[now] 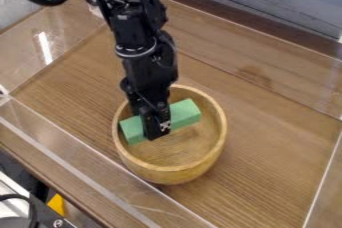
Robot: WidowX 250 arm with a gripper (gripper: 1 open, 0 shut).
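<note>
My black gripper (150,118) reaches down into a round tan bowl (181,164) in the middle-lower part of the camera view, shut on a green block (181,113). The block is tilted inside the bowl, with its ends showing on either side of the fingers; the fingers hide its middle.
The wooden table (267,92) is clear right of and behind the bowl. Transparent edging runs along the left, right and front. A pale wall (267,2) stands at the back. Cables and a small yellow object (55,204) lie off the table at lower left.
</note>
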